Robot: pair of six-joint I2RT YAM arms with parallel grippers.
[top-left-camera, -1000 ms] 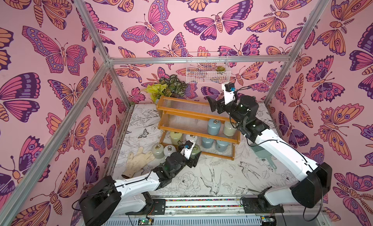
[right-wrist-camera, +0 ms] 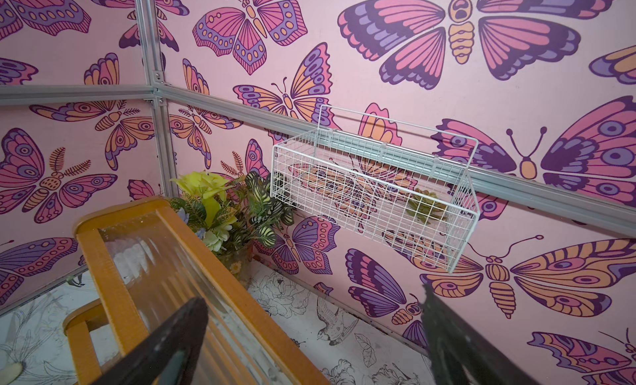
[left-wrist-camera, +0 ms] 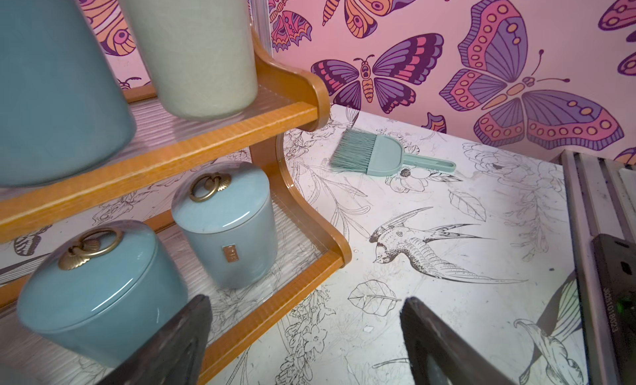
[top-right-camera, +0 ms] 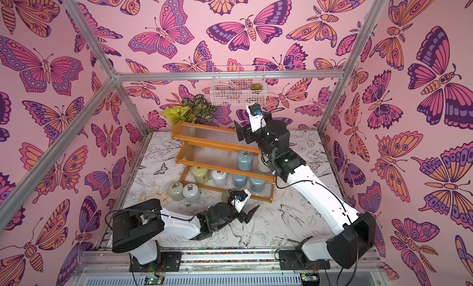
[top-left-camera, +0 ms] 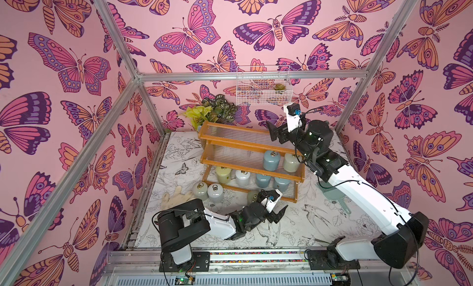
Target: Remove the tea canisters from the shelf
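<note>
The wooden shelf [top-left-camera: 246, 147] bears a blue canister [top-left-camera: 271, 160] and a pale green canister [top-left-camera: 291, 163] on its middle tier. Lower down stand a yellow-green canister [top-left-camera: 223, 174], a white canister [top-left-camera: 242, 177] and two blue canisters, one at the right end [left-wrist-camera: 228, 229]. On the table before the shelf are a grey-green canister [top-left-camera: 200, 190], a whitish canister [top-left-camera: 215, 193] and a green canister [top-left-camera: 252, 197], partly hidden by the left arm. My left gripper is open and empty, in front of the lower tier. Above the shelf's top, my right gripper stands open, holding nothing.
A green brush [left-wrist-camera: 387, 153] lies right of the shelf. A glove [top-left-camera: 172, 197] is at the table's left, a plant [right-wrist-camera: 218, 212] behind the shelf. The wire basket [right-wrist-camera: 377, 192] hangs on the back wall. Table space front right is free.
My left gripper has swung right, leaving the green canister on the table and ending near the shelf's lower right part. The right arm has shifted only slightly to the right.
</note>
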